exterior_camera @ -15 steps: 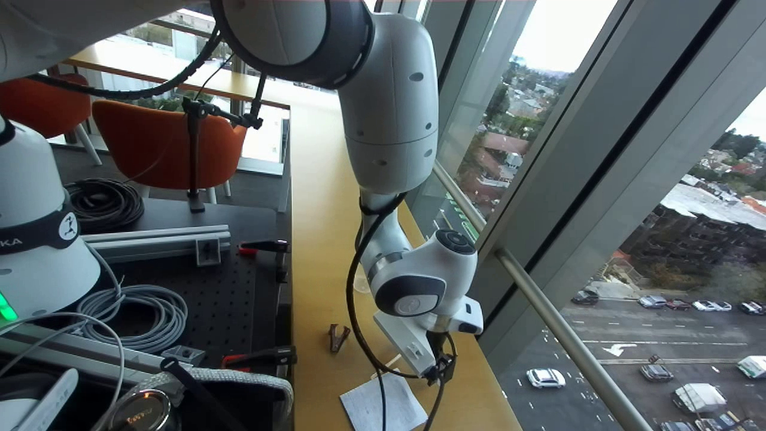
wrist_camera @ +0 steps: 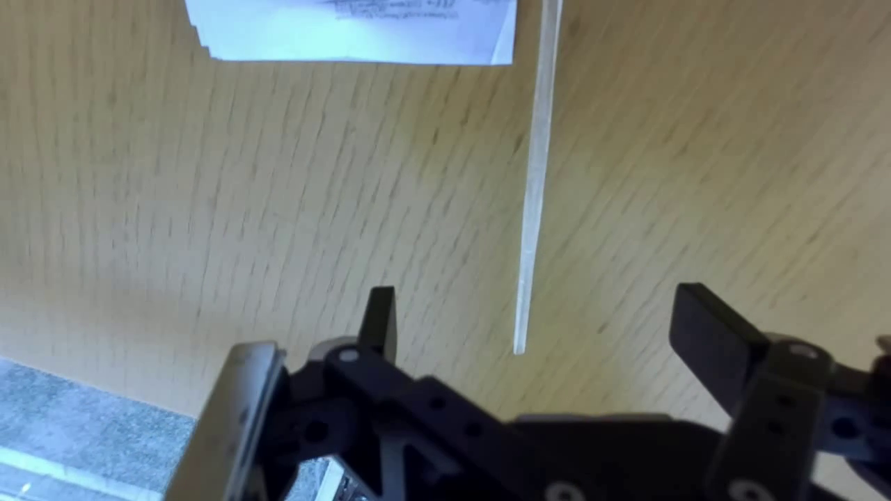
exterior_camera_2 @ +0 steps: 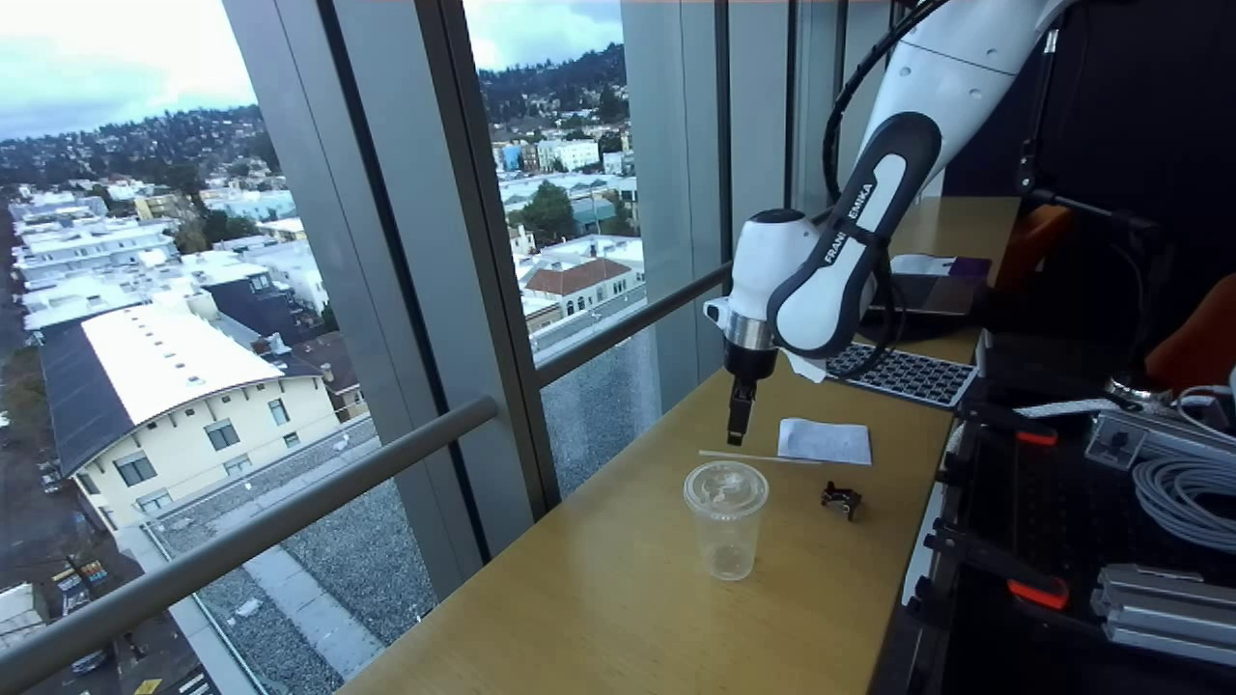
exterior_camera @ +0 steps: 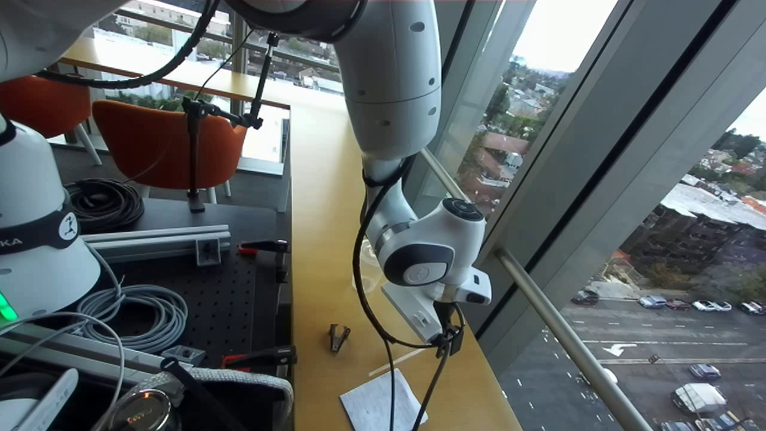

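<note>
A thin, pale straw (wrist_camera: 537,158) lies flat on the wooden table. In the wrist view my gripper is open above the table, its fingers wide apart on either side of the straw's near end and nothing held. Exterior view 2 has the gripper (exterior_camera_2: 738,430) above the tabletop by the window-side end of the straw (exterior_camera_2: 759,458). A clear plastic cup (exterior_camera_2: 727,535) with a domed lid stands upright, nearer that camera. In exterior view 1 the arm partly hides the cup.
Folded white paper (exterior_camera_2: 824,441) lies beside the straw, and a small dark clip (exterior_camera_2: 841,499) sits near the cup. Along the window side runs a metal rail (exterior_camera_2: 290,510). A keyboard (exterior_camera_2: 904,373) is farther back. Bare table surrounds the cup.
The gripper has risen in exterior view 1 and shifted slightly right, toward the window side. More of the cup and straw shows past the arm. Paper and clip have stayed put.
</note>
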